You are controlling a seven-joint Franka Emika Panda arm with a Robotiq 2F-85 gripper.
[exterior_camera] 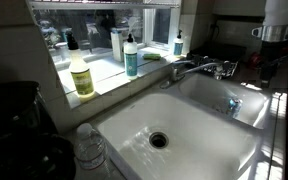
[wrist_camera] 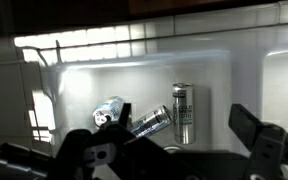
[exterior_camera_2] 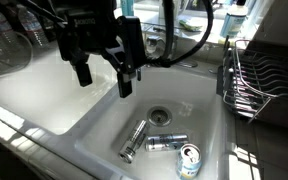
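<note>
Three cans lie in one basin of the white double sink. In exterior view 2 these are a white-and-blue can (exterior_camera_2: 189, 161), a silver can (exterior_camera_2: 167, 142) and a slim silver can (exterior_camera_2: 133, 141), near the drain. The wrist view looks down on the slim can (wrist_camera: 183, 113), the silver can (wrist_camera: 151, 122) and the white can (wrist_camera: 108, 111), the last two partly behind a finger. My gripper (exterior_camera_2: 105, 83) hangs above the sink, open, its black fingers wide apart with nothing between them. Below, the cans are clear of the gripper.
The other basin (exterior_camera: 154, 143) is empty. A divider (exterior_camera: 212, 112) separates the basins, and a faucet (exterior_camera: 189, 68) stands at the back. Soap bottles (exterior_camera: 131, 57) line the sill. A wire dish rack (exterior_camera_2: 259, 80) sits at the right of exterior view 2.
</note>
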